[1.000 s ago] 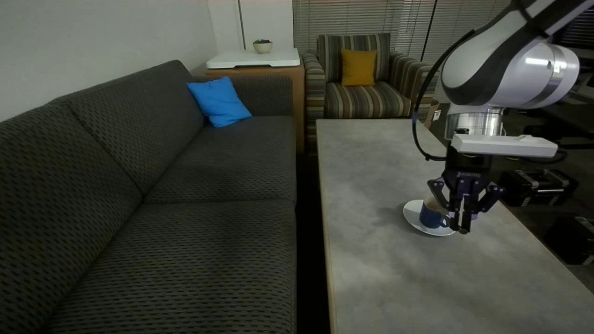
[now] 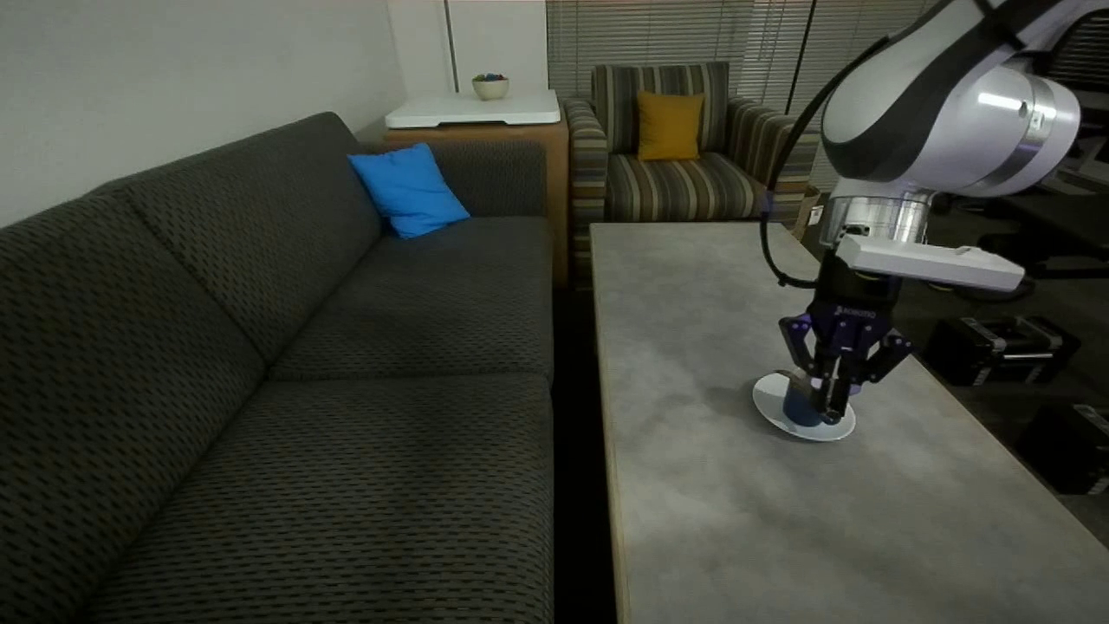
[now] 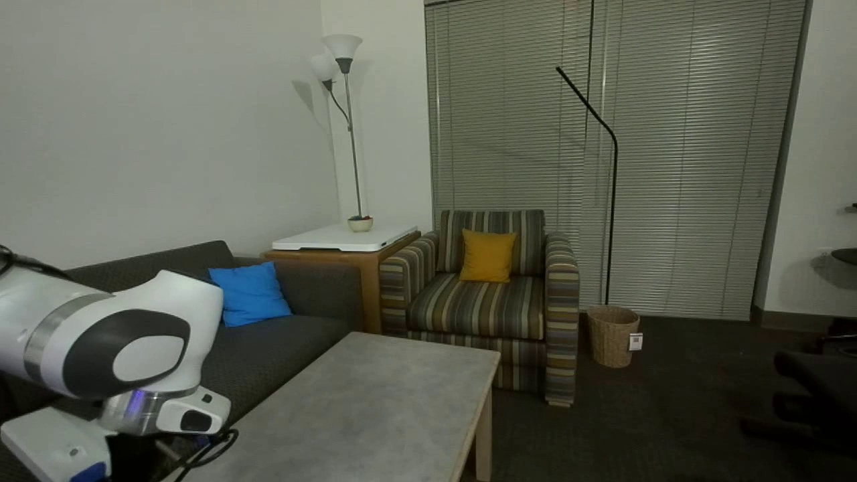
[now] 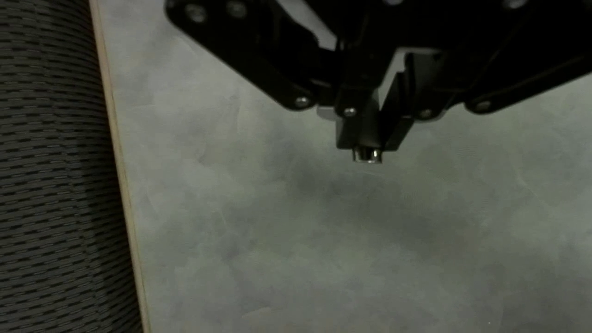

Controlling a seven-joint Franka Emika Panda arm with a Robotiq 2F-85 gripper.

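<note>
A dark blue mug [image 2: 800, 406] stands on a white saucer [image 2: 771, 407] on the grey table. My gripper [image 2: 832, 404] points down in front of the mug in exterior view 1, covering its right side and handle. Whether fingers and mug touch cannot be told. In the wrist view the fingers [image 4: 351, 132] are close together, and a small shiny metal piece [image 4: 367, 155] shows at their tips. The gripper is shut on that piece; the rest of it is hidden. Neither mug nor saucer can be clearly made out in the wrist view.
A dark grey sofa [image 2: 416, 468] runs along the table's left side, with a narrow gap between. The table [image 2: 697, 520] is bare around the saucer. A striped armchair [image 3: 482, 313] stands beyond its far end. Black cases [image 2: 998, 348] lie on the floor at right.
My gripper has moved left and slightly up in exterior view 1, from the right of the mug to in front of it. The mug and saucer look unmoved.
</note>
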